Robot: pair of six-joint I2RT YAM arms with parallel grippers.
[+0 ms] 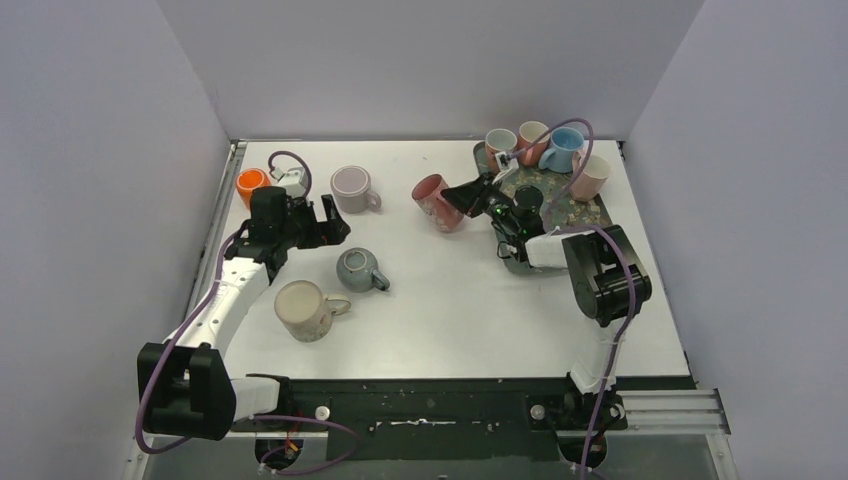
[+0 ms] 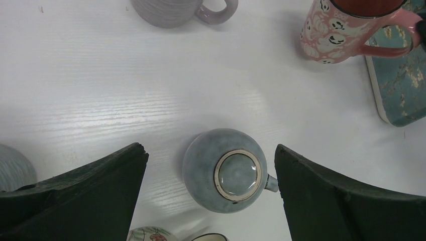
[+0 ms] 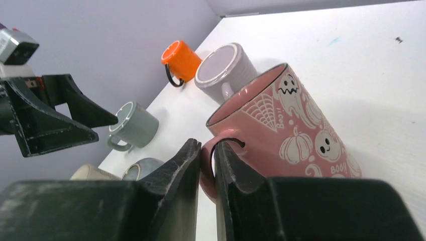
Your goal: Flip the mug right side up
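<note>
The pink mug with white ghosts and pumpkins leans over, its mouth facing left in the top view. My right gripper has closed on its handle; in the right wrist view the mug tilts away from the dark fingers, with the handle between them. In the left wrist view the same mug shows its dark red inside at the upper right. My left gripper stands open and empty on the left. A grey-blue mug lies bottom up between its fingers in the left wrist view, apart from them.
A lilac mug, a cream mug and an orange mug stand on the left half. At the right, a green patterned tray holds several mugs along its edges. The table's front middle is free.
</note>
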